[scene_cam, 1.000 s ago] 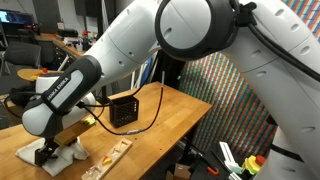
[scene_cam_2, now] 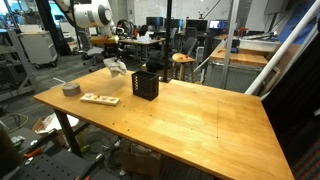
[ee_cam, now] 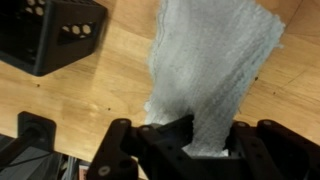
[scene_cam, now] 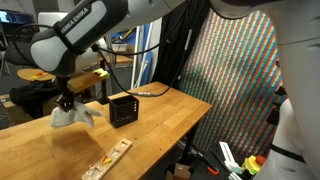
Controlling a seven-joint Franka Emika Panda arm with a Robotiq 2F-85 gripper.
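Observation:
A white cloth [scene_cam: 73,113] hangs bunched from my gripper [scene_cam: 68,100], lifted above the wooden table. Seen from the wrist, the cloth [ee_cam: 207,62] is pinched between the dark fingers and spreads out beyond them. The gripper is shut on it. In exterior view 2 the cloth [scene_cam_2: 115,66] shows pale near the table's far left part, left of a black basket [scene_cam_2: 145,84].
The black mesh basket [scene_cam: 123,109] stands on the table close to the cloth's right. Nearer lie a pale strip with small items [scene_cam: 106,160] and a grey round roll [scene_cam_2: 71,89]. The table's right half [scene_cam_2: 210,115] is bare.
My gripper has risen from the table with the cloth in its grasp. The cloth lay spread on the tabletop before and now hangs in the air.

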